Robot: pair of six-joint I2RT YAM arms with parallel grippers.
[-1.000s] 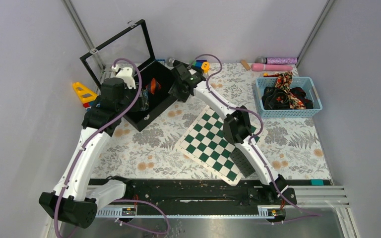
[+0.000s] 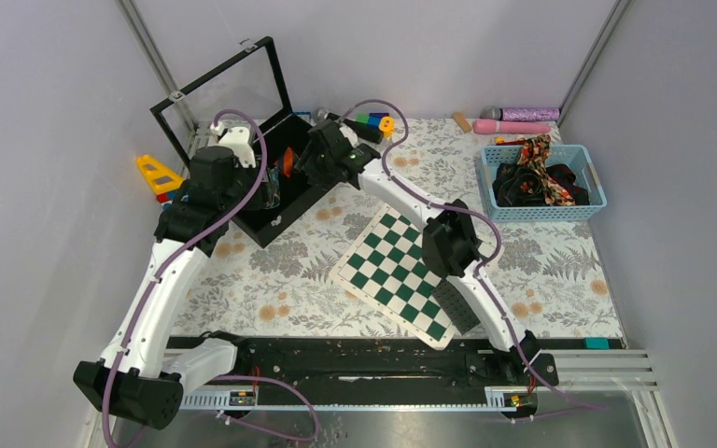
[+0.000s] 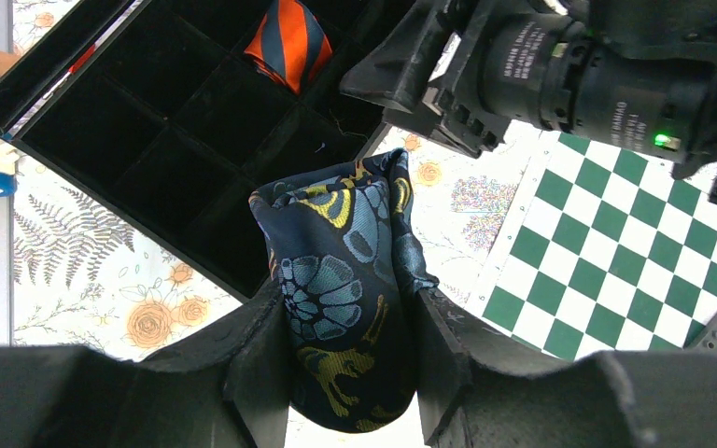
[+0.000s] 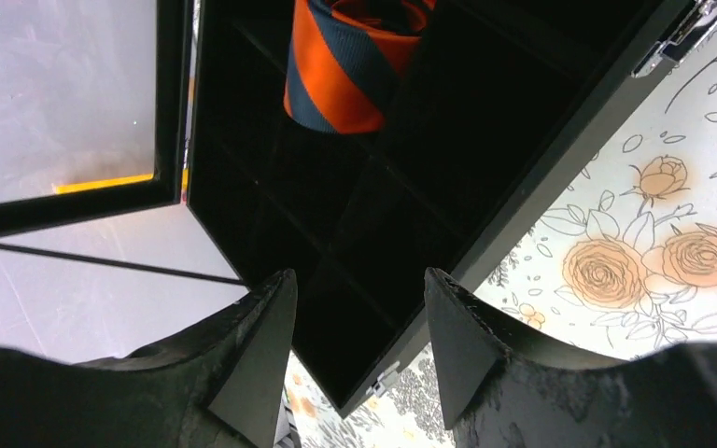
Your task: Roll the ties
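In the left wrist view, a dark blue tie (image 3: 327, 271) with yellow and pale blue flowers is folded into a bundle. My left gripper is shut on it, over the near part of the black compartment box (image 2: 278, 224). One orange and navy striped tie (image 4: 344, 70) lies rolled in a compartment, its coil showing in the right wrist view. With its fingers (image 4: 266, 345) spread and nothing between them, my right gripper hangs over the box's right edge.
The box's clear lid (image 2: 229, 93) stands raised at the back left. More ties sit in the blue basket (image 2: 546, 214) at the far right. A checkered board (image 2: 397, 271) lies mid-table. Behind the box are a black microphone (image 2: 359, 129) and toy blocks.
The right gripper shifted a little left over the box's right edge. My left arm and both ties look unmoved.
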